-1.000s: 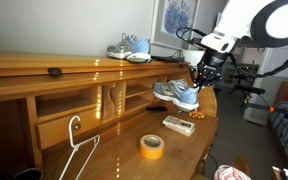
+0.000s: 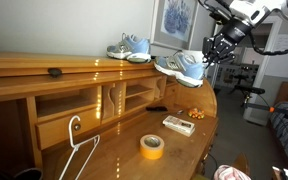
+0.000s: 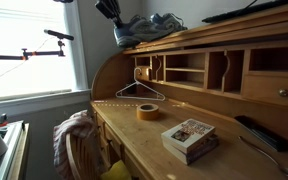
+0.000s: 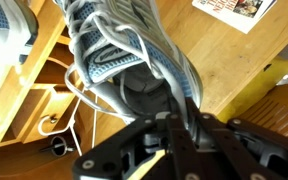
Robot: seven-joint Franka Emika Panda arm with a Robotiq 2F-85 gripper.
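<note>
A blue-grey sneaker (image 2: pixel 183 68) hangs in the air in front of the desk's upper shelf, its collar toward the arm. My gripper (image 2: pixel 206 58) is shut on the sneaker at its heel end. In the wrist view the same sneaker (image 4: pixel 124 45) fills the top middle, laces and dark opening facing the camera, and its rim runs in between the fingers. From the second exterior view, the arm (image 3: pixel 109 10) reaches in at the top left. Another similar sneaker (image 2: pixel 131 47) sits on top of the shelf.
On the desktop lie an orange tape roll (image 2: pixel 151 147), a white hanger (image 2: pixel 79 150) and a box with a printed top (image 3: pixel 188 138). Cubbies (image 2: pixel 139 95) line the desk's back. A chair (image 3: pixel 79 145) with cloth stands in front.
The arm and the sneaker held in it have risen, from low in front of the cubbies to about the height of the shelf top. The desktop items look unmoved.
</note>
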